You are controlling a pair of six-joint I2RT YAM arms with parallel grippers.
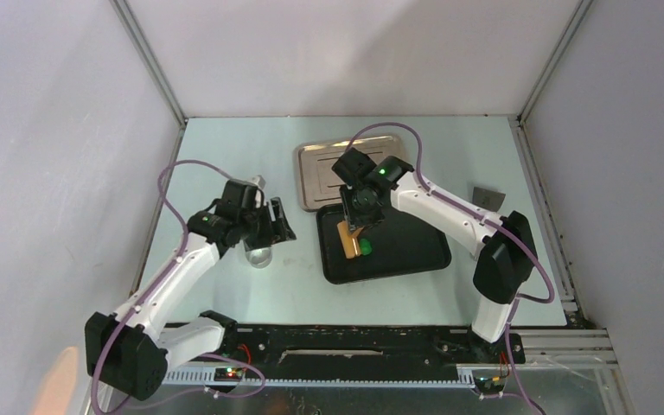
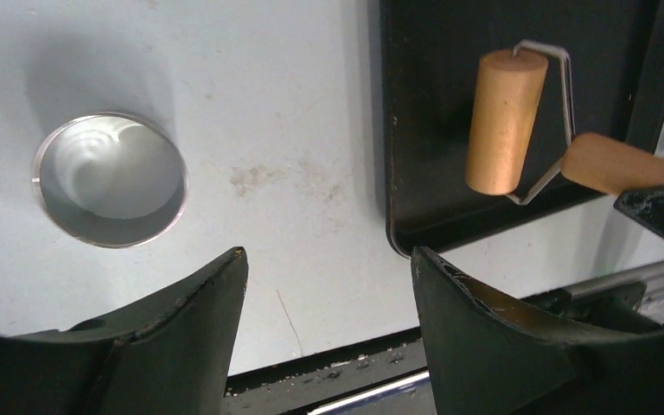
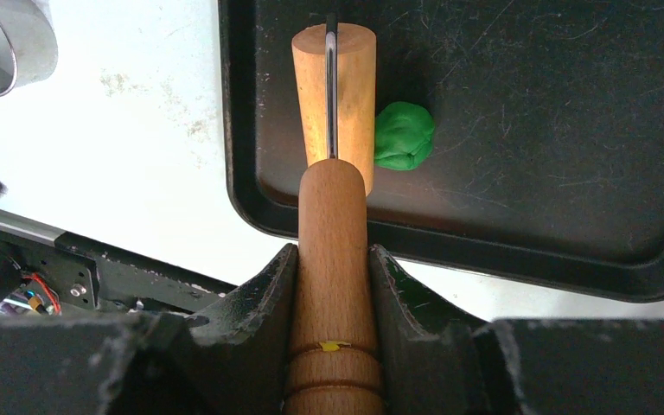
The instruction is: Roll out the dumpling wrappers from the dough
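A black tray (image 1: 406, 251) holds a lump of green dough (image 3: 404, 136), with a wooden roller (image 2: 504, 121) lying right beside it, touching or nearly so. My right gripper is shut on the roller's wooden handle (image 3: 333, 225); in the top view it is over the tray's left half. My left gripper stands open and empty over the table, left of the tray, near a metal cup (image 2: 111, 177), which is partly hidden under it in the top view.
A steel tray (image 1: 316, 160) lies behind the black one. A dark grey square piece (image 1: 488, 197) sits at the right of the table. The walls enclose the back and sides; bare table remains at the front and back left.
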